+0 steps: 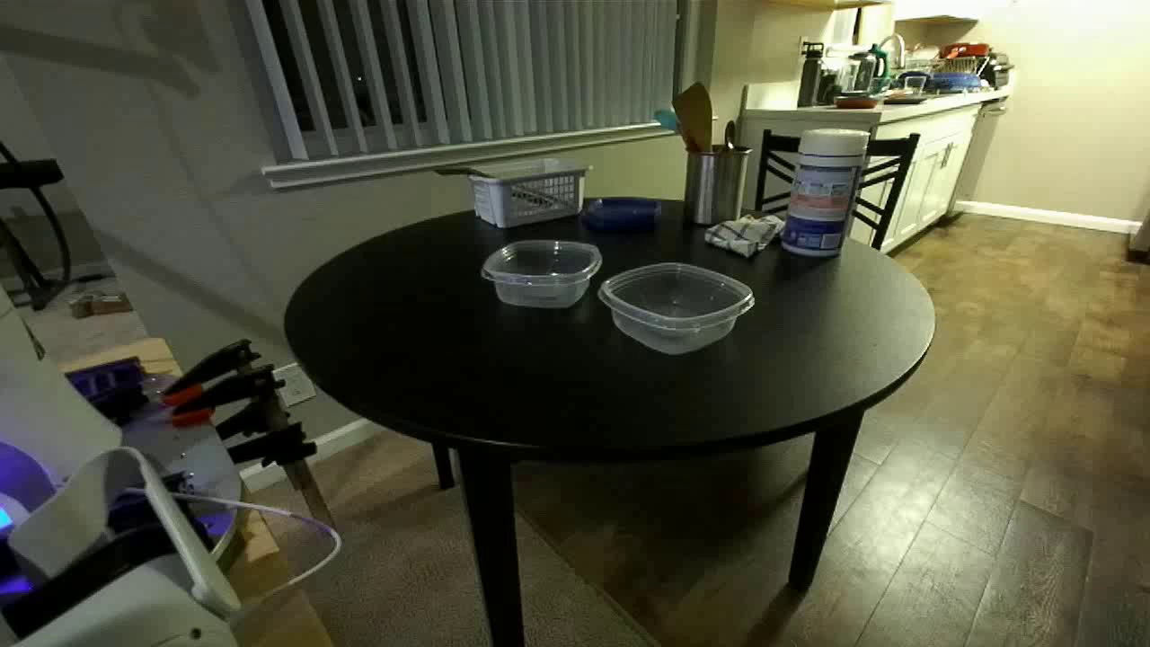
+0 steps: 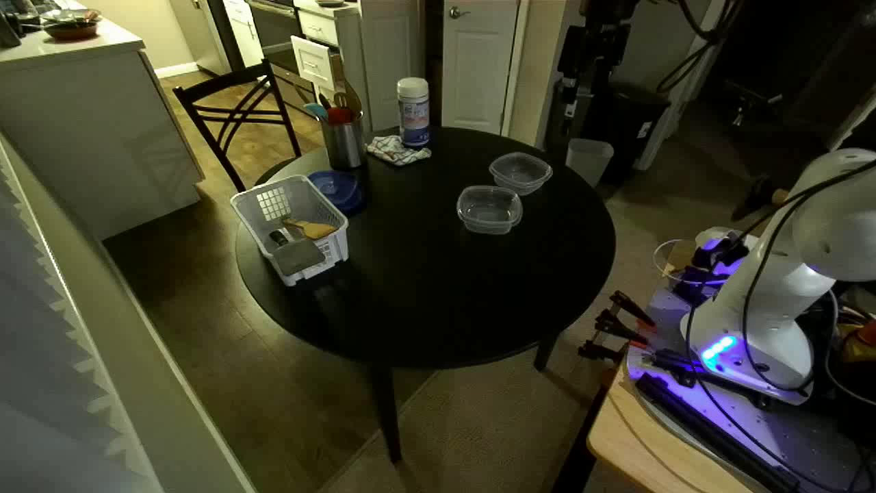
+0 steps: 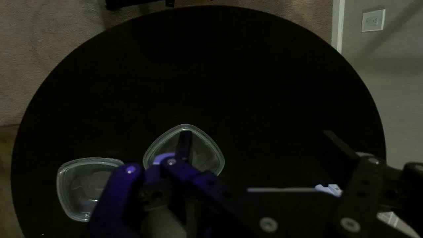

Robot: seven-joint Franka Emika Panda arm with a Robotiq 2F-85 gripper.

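Note:
In the wrist view my gripper is open, its two dark fingers wide apart and nothing between them. Beneath it spreads the round black table (image 3: 238, 79). A clear plastic container (image 3: 204, 148) appears partly behind the left finger, while another clear container (image 3: 81, 186) sits farther left, part hidden by the gripper body. Both look empty in exterior view 1: the smaller container (image 1: 542, 289) at left, the larger container (image 1: 676, 323) at right. Neither is touched by the gripper. The exterior views show part of the robot arm at the edge of the frame.
Near the window stands a white basket (image 2: 332, 246) holding a wooden utensil (image 2: 310, 229). Beside it are a blue item (image 1: 622, 214), a metal utensil holder (image 1: 716, 185), a checked cloth (image 1: 744, 234) and a wipes canister (image 1: 825, 194). Much of the tabletop is bare.

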